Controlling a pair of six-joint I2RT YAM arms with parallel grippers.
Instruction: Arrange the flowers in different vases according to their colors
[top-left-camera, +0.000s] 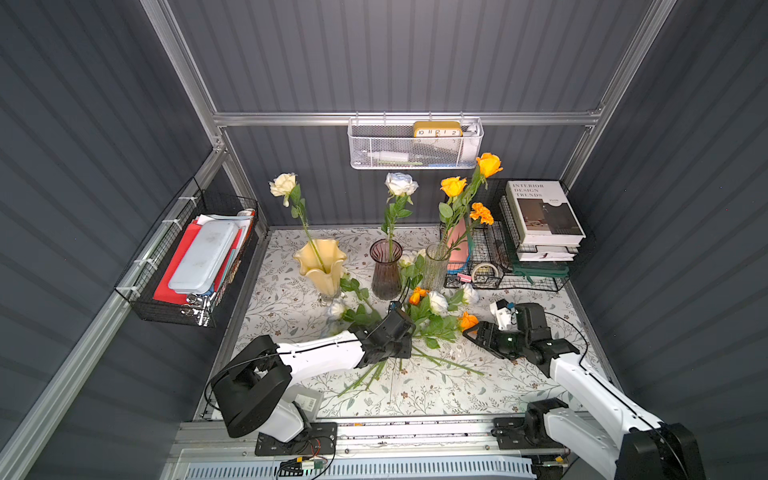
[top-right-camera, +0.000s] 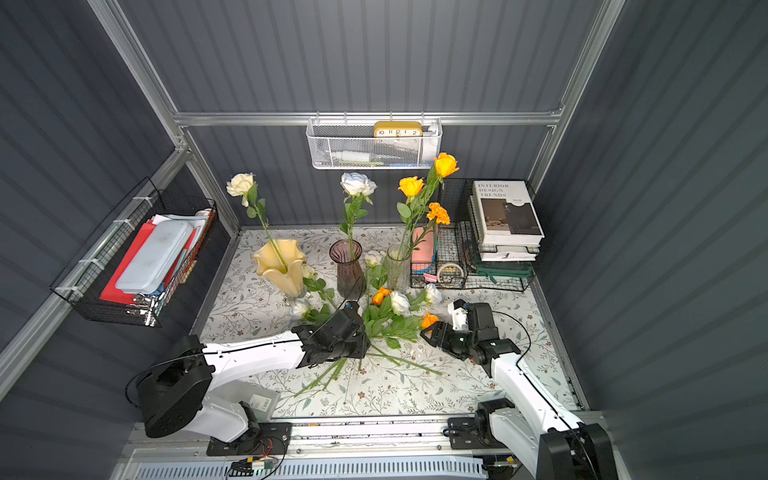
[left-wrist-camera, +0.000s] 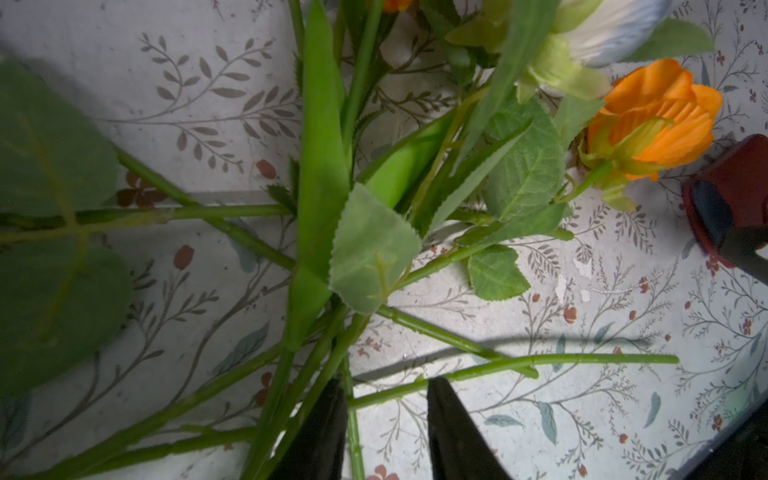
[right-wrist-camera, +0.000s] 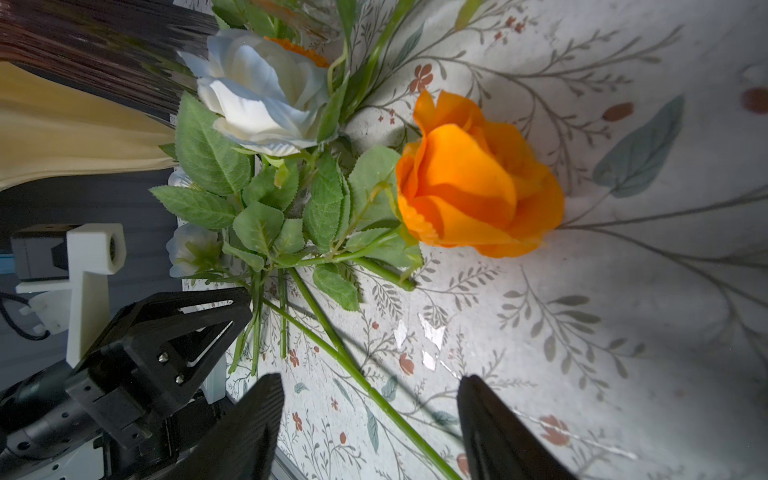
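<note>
Loose flowers lie bunched mid-table, among them a white rose (right-wrist-camera: 264, 92) and an orange bloom (right-wrist-camera: 480, 180); their green stems (left-wrist-camera: 512, 364) cross towards the front. Above these stems my left gripper stands part open, stems showing in and below the gap. My right gripper is open over a green stem beside the orange bloom, holding nothing. Behind stand three vases: the yellow vase (top-left-camera: 321, 268) with a cream rose (top-left-camera: 282, 185), the purple vase (top-left-camera: 386, 272) with a white rose (top-left-camera: 401, 184), and the clear vase (top-left-camera: 434, 268) with several orange and yellow flowers (top-left-camera: 453, 186).
A black wire rack with books (top-left-camera: 545, 216) fills the back right. On the left wall hangs a wire basket (top-left-camera: 160, 308); a white mesh basket (top-left-camera: 416, 152) hangs at the back. Free cloth lies along the table's front.
</note>
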